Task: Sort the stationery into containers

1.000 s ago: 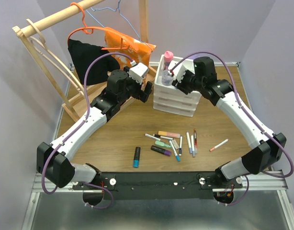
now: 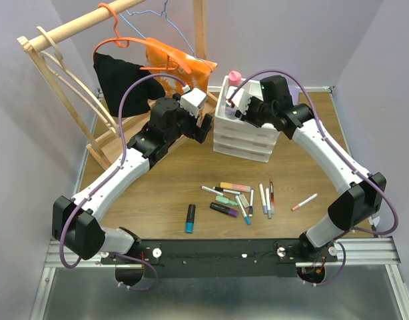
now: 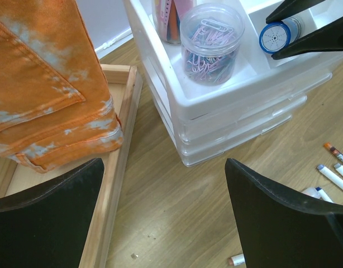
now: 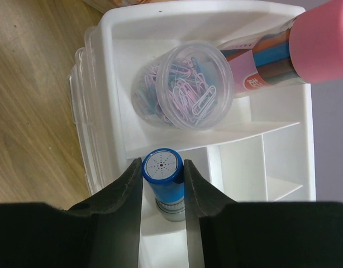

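Observation:
The white organizer holds a jar of paper clips and a pencil tube with pink cap. In the right wrist view, a blue-capped cylinder stands in a compartment, between the fingertips of my right gripper; whether they grip it firmly is unclear. My left gripper hangs open left of the organizer, nothing between its fingers. Pens and markers lie on the table in front of the organizer.
A wooden rack with hangers, an orange cloth and black cloth stands at left. The table's right part is mostly clear.
My right arm has shifted slightly to the left over the organizer, lowering its wrist. The left arm and loose pens look unchanged.

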